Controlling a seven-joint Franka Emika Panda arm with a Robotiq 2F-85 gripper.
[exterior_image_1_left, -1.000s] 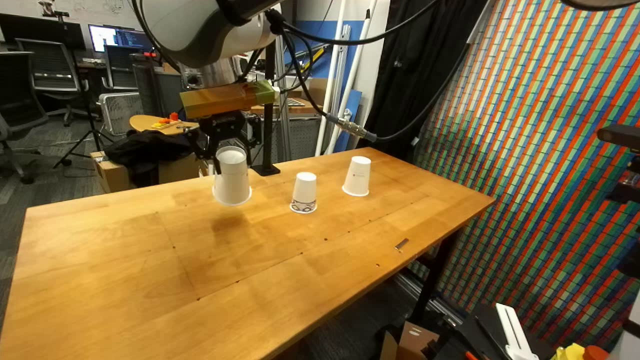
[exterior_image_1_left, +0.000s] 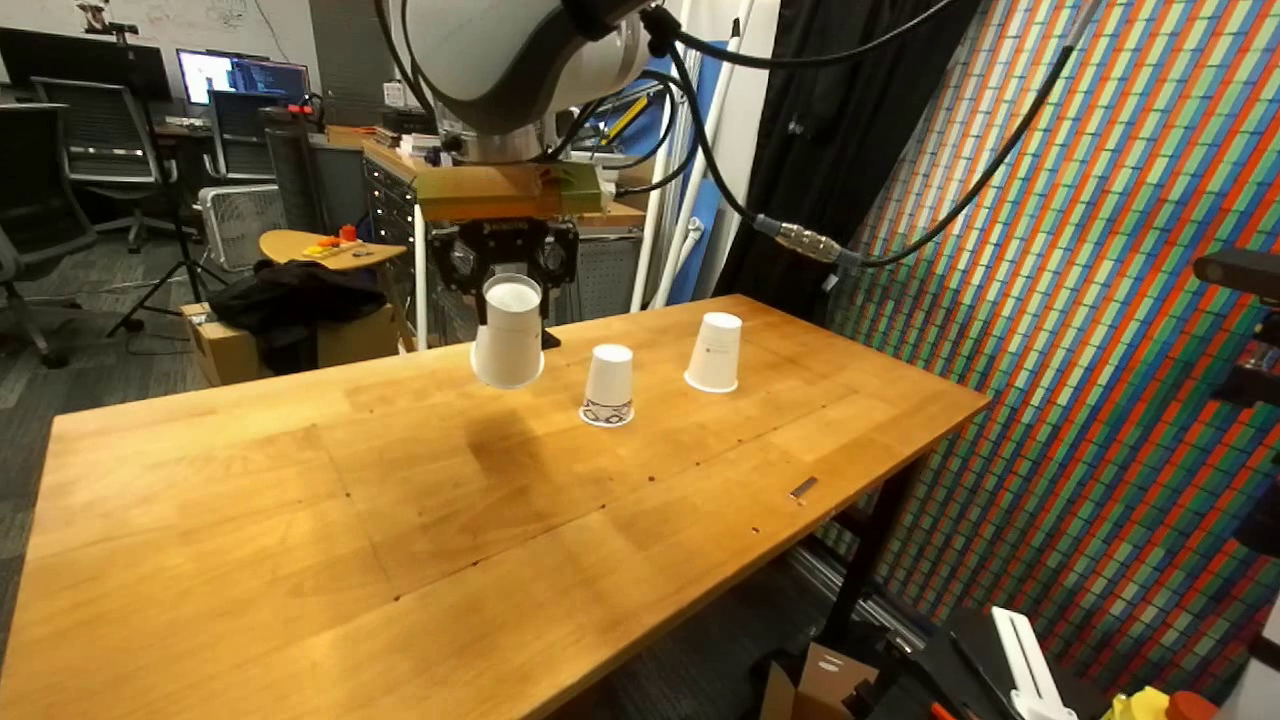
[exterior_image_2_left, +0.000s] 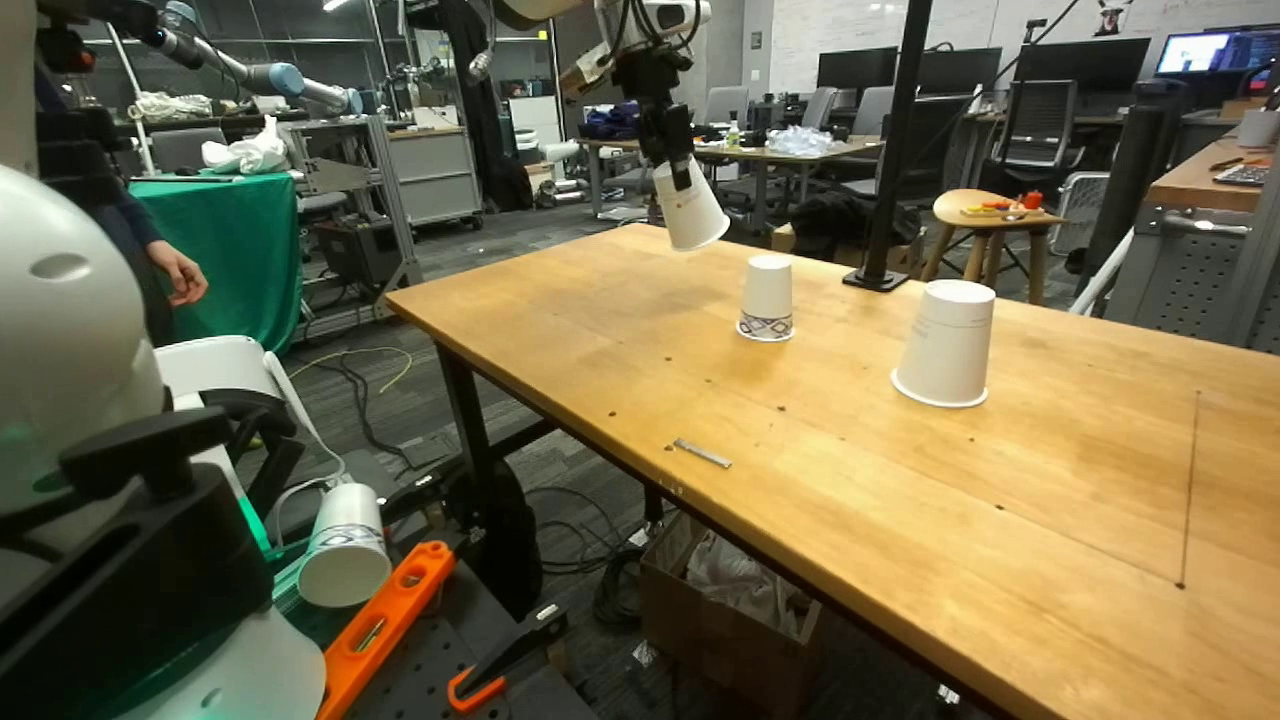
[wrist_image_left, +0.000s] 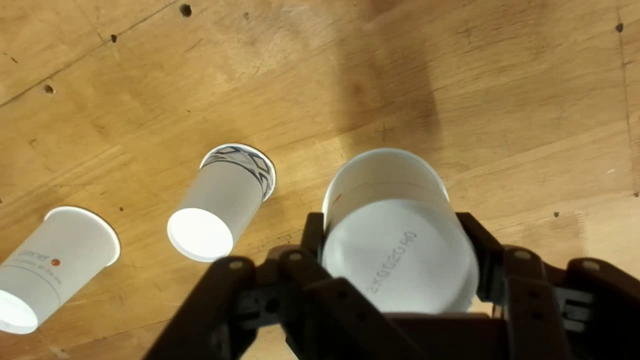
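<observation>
A white paper cup (exterior_image_1_left: 510, 336) hangs upside down above the table, tilted, with my gripper shut on its sides. The same held cup (exterior_image_2_left: 692, 214) shows at the table's far left in the second exterior view. To its right in the first exterior view, a smaller paper cup (exterior_image_1_left: 608, 382) with a dark patterned band stands inverted on the wood. Beyond that one, a larger plain cup (exterior_image_1_left: 715, 353) also rests mouth down. The wrist view has the banded cup (wrist_image_left: 225, 198) left of the held cup and apart from it, and the plain cup (wrist_image_left: 60, 255) at the far left.
The wooden table (exterior_image_1_left: 240, 516) is bare across its left and front parts. A small metal strip (exterior_image_2_left: 702, 454) lies near one edge. A black post (exterior_image_2_left: 894, 156) rises from the table behind the standing cups.
My gripper has moved to the right and up with the held cup, closer to the banded cup's side. The held cup leans more now. Both standing cups are where they were.
</observation>
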